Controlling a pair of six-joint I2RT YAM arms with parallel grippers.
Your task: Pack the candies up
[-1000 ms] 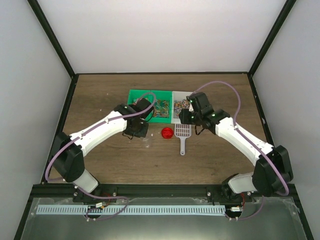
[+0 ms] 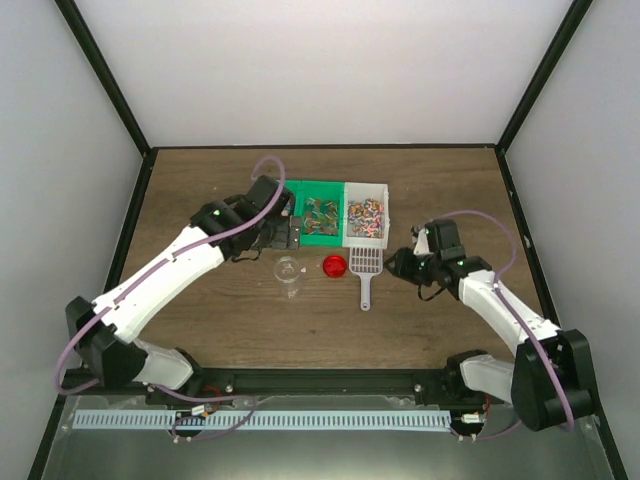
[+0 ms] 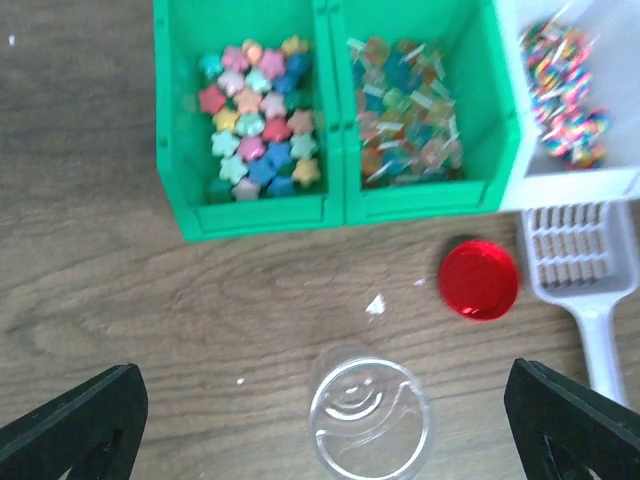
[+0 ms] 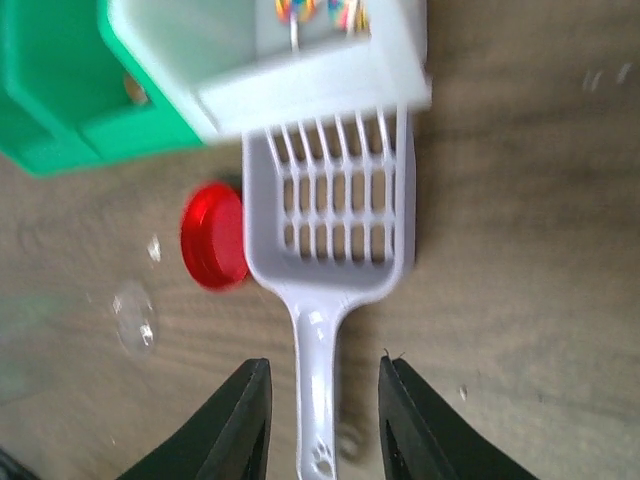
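A clear jar (image 2: 288, 272) stands open-topped on the table, its round rim (image 3: 372, 420) facing up. To its right lies the red lid (image 2: 334, 266). Star-shaped candies (image 3: 258, 120) fill part of the left green bin (image 3: 255, 215), clear lollipops on white sticks the other green bin, and bright striped candies (image 2: 365, 218) the white bin (image 2: 384, 196). High above the table, my left gripper is wide open and empty. My right gripper is to the right of the scoop handle, fingers partly apart; I see nothing gripped between them.
A pale slotted scoop (image 2: 366, 265) lies flat against the white bin's front edge, handle toward the front. Bare wooden table (image 2: 440, 335) is free at the front and right. My left arm covers part of the left green bin from above.
My left gripper has risen away from the jar, leaving it fully visible. My right gripper has moved right and toward the front, away from the white bin. The scoop and lid have stayed put.
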